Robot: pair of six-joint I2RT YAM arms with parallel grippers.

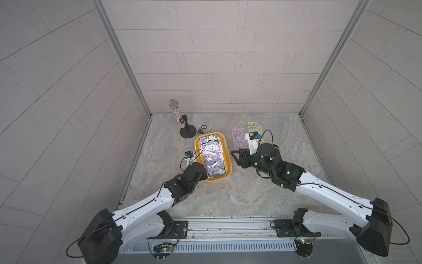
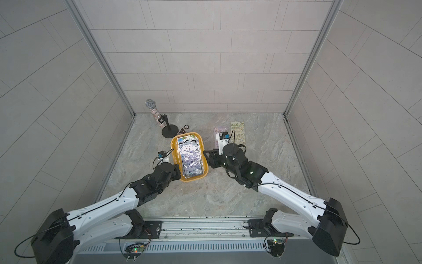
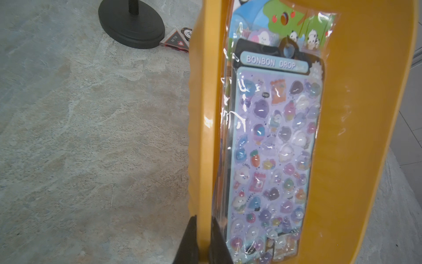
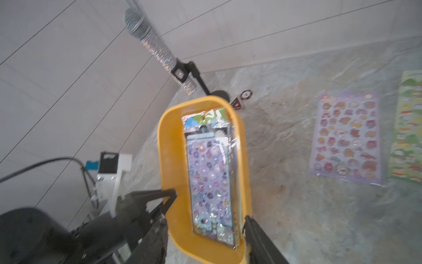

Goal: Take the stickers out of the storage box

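Note:
The yellow storage box (image 1: 224, 154) holds a BONBON DROP lilac sticker sheet (image 3: 274, 154) over other packs, including one with pandas (image 3: 281, 19). My left gripper is shut on the box's left rim. My right gripper stands open at the box's right side, its fingers in front of the box in the right wrist view. A pink sticker sheet (image 4: 345, 136) and a green one (image 4: 406, 127) lie outside on the table, right of the box.
A sparkly microphone on a black stand (image 1: 187, 131) stands at back left, beside small badges (image 1: 200, 130). The table's front middle (image 1: 237, 198) is clear. Walls close off the back and both sides.

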